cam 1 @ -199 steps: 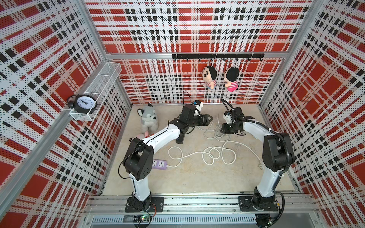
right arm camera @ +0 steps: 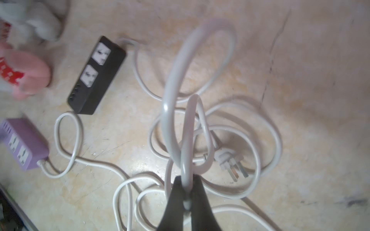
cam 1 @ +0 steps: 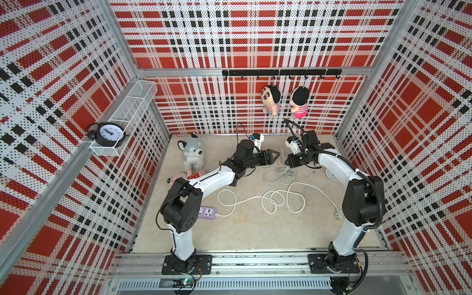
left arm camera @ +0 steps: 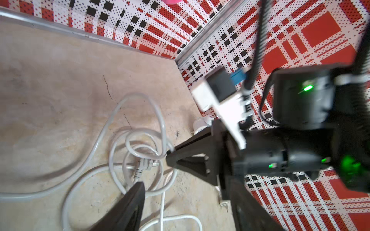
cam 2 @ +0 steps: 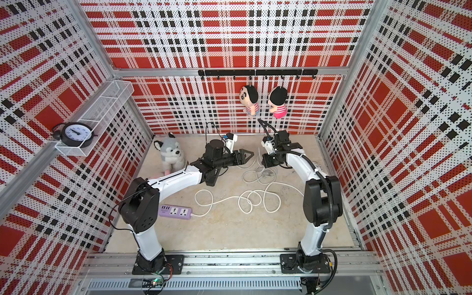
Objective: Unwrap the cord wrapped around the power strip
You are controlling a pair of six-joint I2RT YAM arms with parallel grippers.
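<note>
A black power strip [right arm camera: 96, 75] lies on the table, mostly hidden under my left arm in the top views. Its white cord [right arm camera: 167, 104] runs to a loose coil, where a white plug [right arm camera: 227, 157] rests among the loops. My right gripper is shut on the white cord, with raised loops arching up from its fingertips. To its left, my left gripper stands part open above the table, empty. In the left wrist view, one cord loop reaches the right gripper's tip.
A purple power strip [cam 2: 175, 212] lies at front left; its white cord curls across the table below the coil. A grey husky toy [cam 1: 192, 152] and a pink toy [right arm camera: 30, 71] sit at left. The table's front centre is bare.
My right gripper has risen clearly over the last second. The left gripper has edged to the right. Purple strip and its cord have not moved.
</note>
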